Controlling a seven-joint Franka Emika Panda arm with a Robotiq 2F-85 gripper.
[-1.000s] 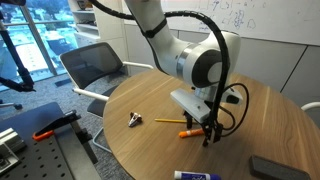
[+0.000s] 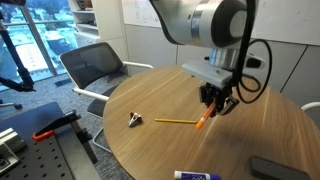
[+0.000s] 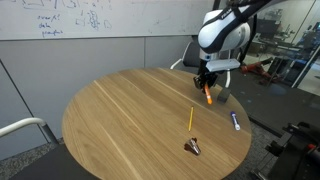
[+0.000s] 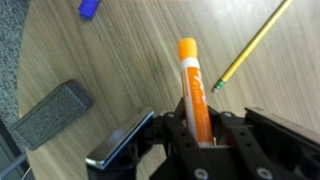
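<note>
An orange marker [image 4: 196,95] with a white label is held by my gripper, one end sticking out beyond the fingers. In exterior view 1 the orange marker [image 2: 207,114] slants downward from the gripper [image 2: 211,97], above the wooden table. Exterior view 2 has the same marker [image 3: 208,94] hanging below the gripper [image 3: 205,86]. A yellow pencil [image 2: 176,121] lies on the table to the left of it. Nearer the front edge lies a blue and white marker [image 2: 197,176].
A dark eraser [image 2: 279,168] rests on the table at the right front. A small dark and silver object [image 2: 135,119] sits on the left side. Bare wood [image 3: 120,110] spreads widely across the table.
The orange marker was lying on the table within the gripper's reach. The arm has since risen with the marker in its fingers, and the marker now tilts steeply.
</note>
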